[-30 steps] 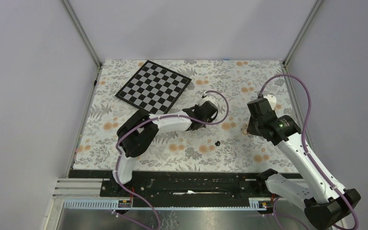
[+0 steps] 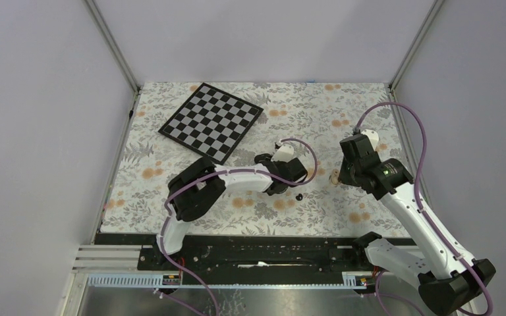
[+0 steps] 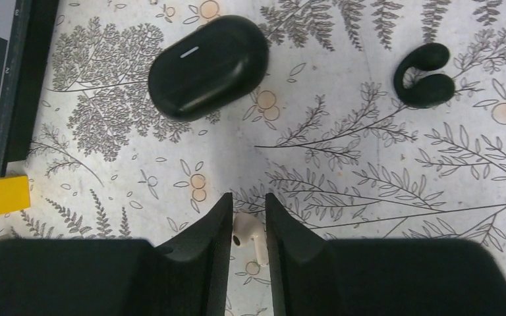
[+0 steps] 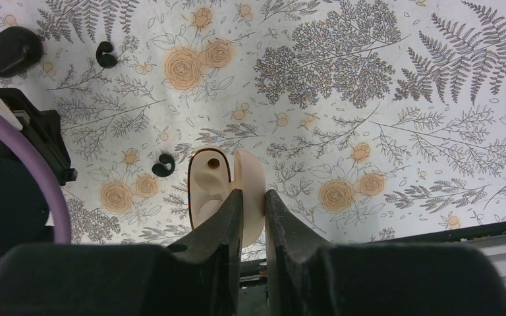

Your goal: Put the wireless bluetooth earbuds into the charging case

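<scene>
A white earbud (image 3: 249, 230) shows between the fingers of my left gripper, which is part open. It appears to lie on the patterned cloth; whether the fingers touch it cannot be told. On the right, the off-white charging case (image 4: 209, 181) is open, with a round hollow showing in its inner face. My right gripper is shut on the case's lid (image 4: 252, 174), one finger on each side. In the top view the case (image 2: 334, 178) shows just left of the right arm's end.
A glossy black case (image 3: 209, 68) and a black C-shaped earbud (image 3: 426, 78) lie ahead of my left gripper. A second black earbud (image 4: 163, 166) lies beside the held case. The checkerboard (image 2: 212, 122) and a yellow block (image 3: 0, 195) are leftward. Cloth at the back right is clear.
In the top view my left arm's end has moved toward the table's front and slightly right, uncovering the black case behind it. The right arm appears unmoved.
</scene>
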